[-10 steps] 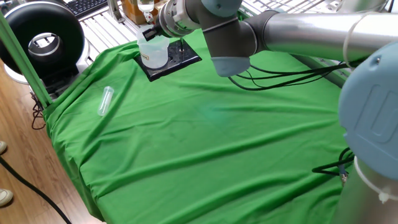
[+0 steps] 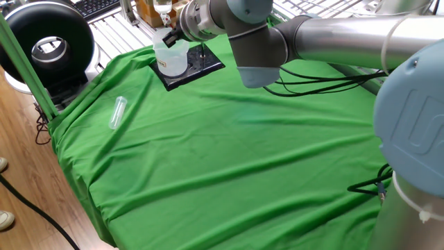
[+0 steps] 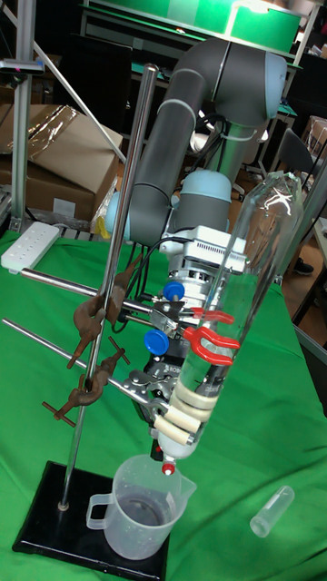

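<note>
A tall glass column (image 3: 227,300) is held tilted in the exterior view 3 by clamps on a metal stand. Its lower tip carries a small red-ended stopcock (image 3: 168,468). Beneath the tip stands a translucent plastic beaker (image 3: 142,518) on the stand's black base (image 2: 198,64), handle to the left. My gripper (image 2: 171,37) is over the beaker's rim in the exterior view 1, close to the column's lower end. From the other side its dark body (image 3: 160,426) is mostly hidden behind the column and clamp. Whether its fingers are apart or closed is unclear.
A clear plastic tube (image 2: 118,112) lies on the green cloth (image 2: 229,167), well away from the stand. Red-tipped clamp prongs (image 3: 211,345) and the stand's upright rod (image 3: 111,280) crowd the space around the gripper. Most of the cloth is bare.
The arm has shifted slightly, its gripper moving a little to the right over the beaker in the exterior view 1. The beaker and tube have stayed put.
</note>
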